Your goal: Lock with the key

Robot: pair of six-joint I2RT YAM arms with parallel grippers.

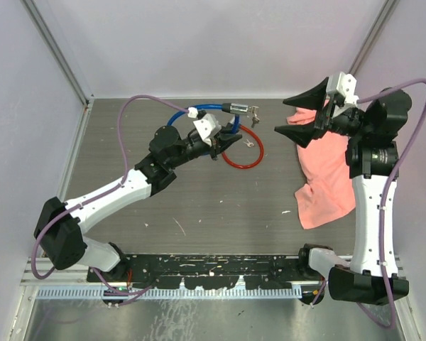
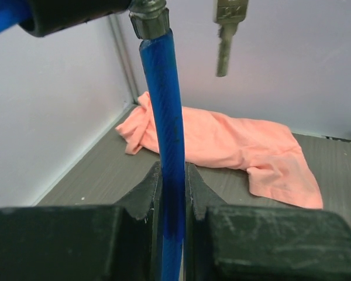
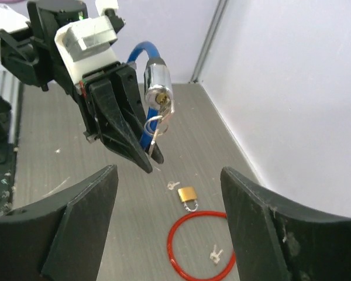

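Observation:
A blue cable lock [image 1: 199,107] is bent in a loop above the table. My left gripper is shut on its blue cable [image 2: 169,123], just below a metal collar. The silver lock cylinder [image 3: 157,85] faces my right gripper, and a key with its ring [image 3: 157,125] hangs from the cylinder's face. In the left wrist view the key [image 2: 225,44] hangs to the right of the cable. Apart from the lock, my right gripper [image 1: 282,116] stands wide open, nothing between its fingers.
Below the lock lie a red ring [image 3: 171,246], a small brass padlock [image 3: 187,194] and loose keys [image 3: 216,254] on the grey table. A pink cloth [image 1: 325,188] covers the right side of the table. The table's front middle is mostly clear.

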